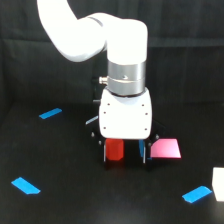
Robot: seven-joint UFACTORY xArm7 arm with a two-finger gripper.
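The white robot gripper (125,150) points down over the middle of the black surface, its fingers straddling a red object (114,149). A blue object (142,147) stands just right of the red one, partly hidden by a finger. Whether the fingers grip anything cannot be told. A pink flat piece (165,148) lies to the right.
Blue strips lie at the back left (50,113), front left (25,185) and front right (197,194). A white object (218,183) is at the right edge. The front middle is clear.
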